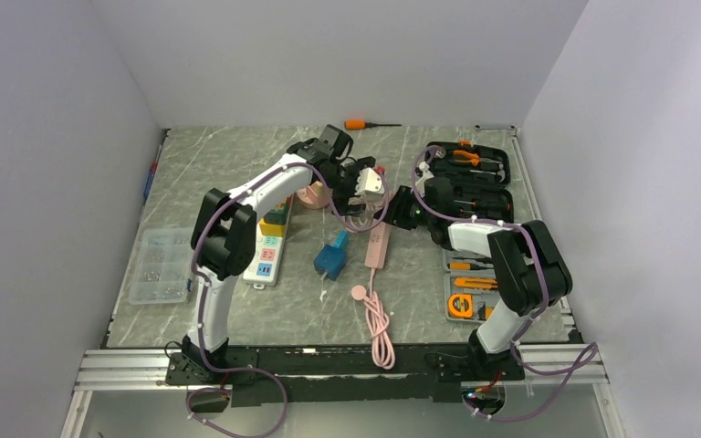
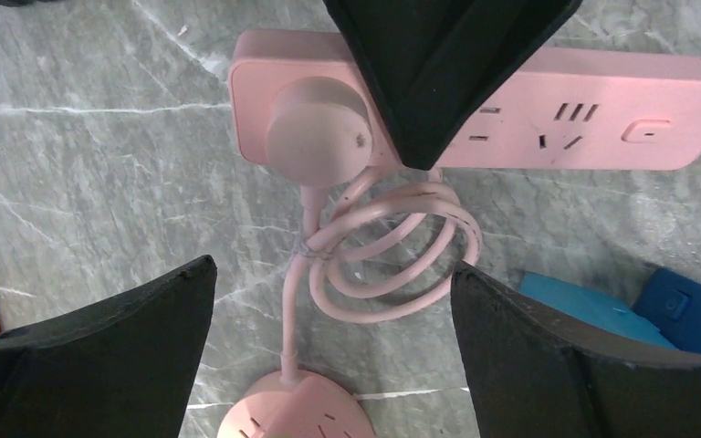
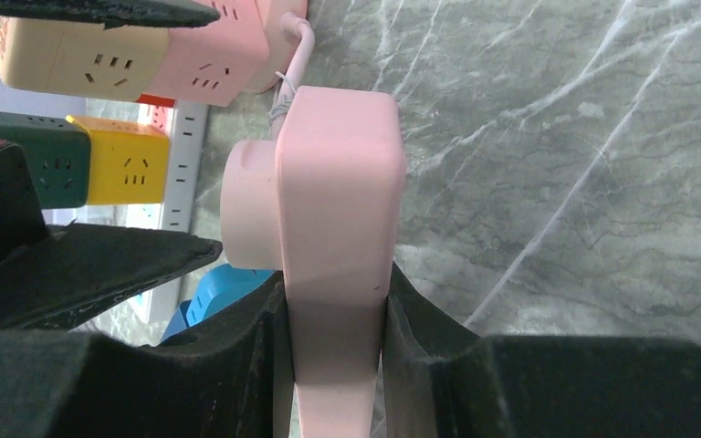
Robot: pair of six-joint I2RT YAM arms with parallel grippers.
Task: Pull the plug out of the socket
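Observation:
The pink power strip [image 2: 593, 100] is held by my right gripper, shut across its body. A round pale-pink plug [image 2: 319, 137] sits at one end of the strip's socket face, with its cord [image 2: 312, 208] leading off into a loose coil. In the right wrist view the plug [image 3: 251, 205] stands out from the strip's left side. My left gripper is open, facing the plug, its fingers [image 2: 137, 338] spread wide with coiled cord and a round pink end piece in view between them. Seen from above, both grippers partly hide the plug.
A blue adapter [image 1: 330, 259] lies on the table below the left gripper. A white strip [image 1: 263, 263] carrying coloured cubes stands to the left, and an open toolbox [image 1: 471, 166] to the right. The pink strip's bundled cable [image 1: 380, 328] reaches the front edge.

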